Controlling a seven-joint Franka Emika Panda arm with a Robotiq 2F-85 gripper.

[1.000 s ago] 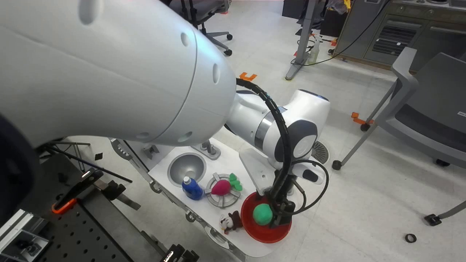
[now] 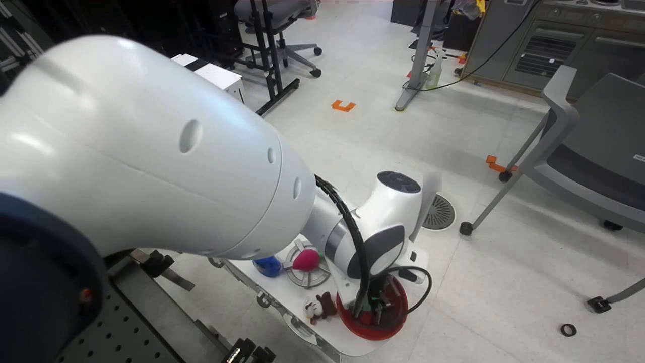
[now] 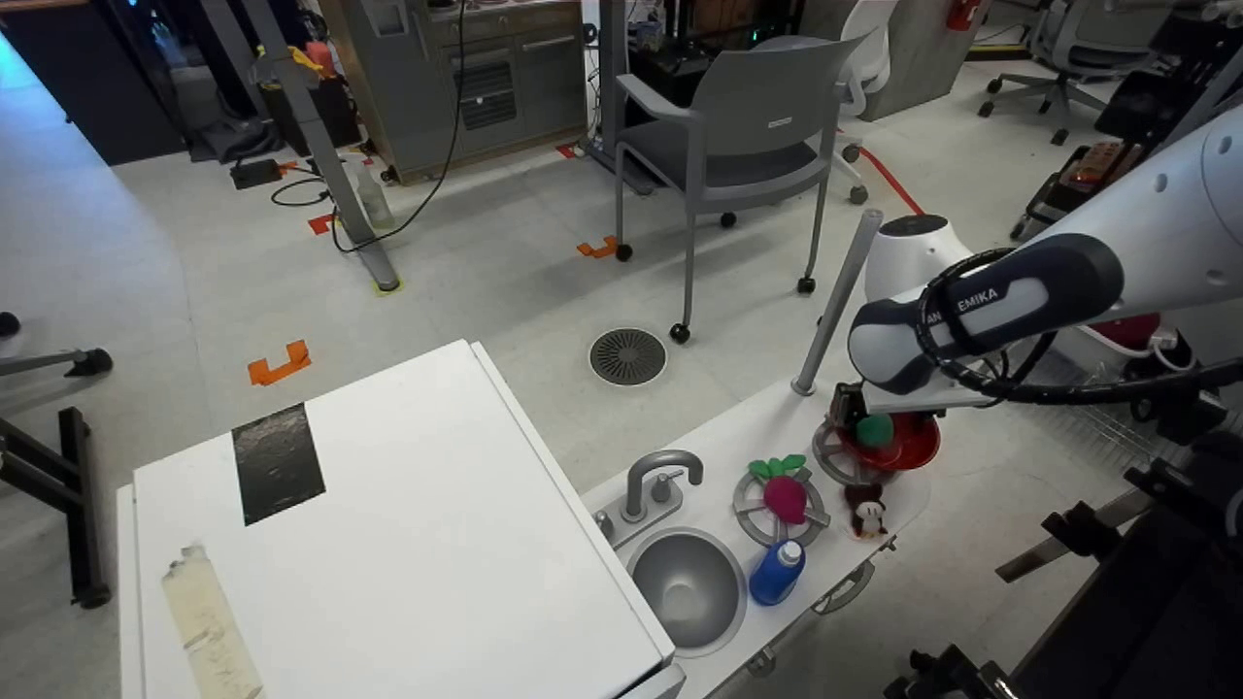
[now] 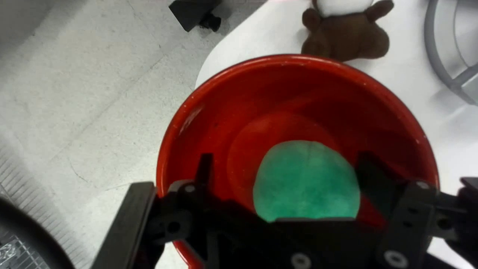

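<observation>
Low over a red bowl (image 4: pixel 269 67), my gripper is open, its two fingers apart inside the rim. A round green object (image 4: pixel 307 184) sits in the bowl, in the wrist view between the fingers and nearer the right one. Whether either finger touches it I cannot tell. In exterior view 2 the red bowl (image 3: pixel 915 443) rests at the counter's end with the green object (image 3: pixel 874 431) inside it. From exterior view 1 the arm covers part of the bowl (image 2: pixel 363 329).
A brown and white plush toy (image 3: pixel 865 511) lies close beside the bowl. Farther along the white counter are a pink, green-leaved toy (image 3: pixel 786 499) on a burner, a blue bottle (image 3: pixel 777 573) and a sink (image 3: pixel 689 594). A grey post (image 3: pixel 839 303) rises behind the counter.
My arm has come down, bringing the gripper lower into the bowl. The green object, clearly visible before in exterior view 1, is now mostly hidden there by the hand.
</observation>
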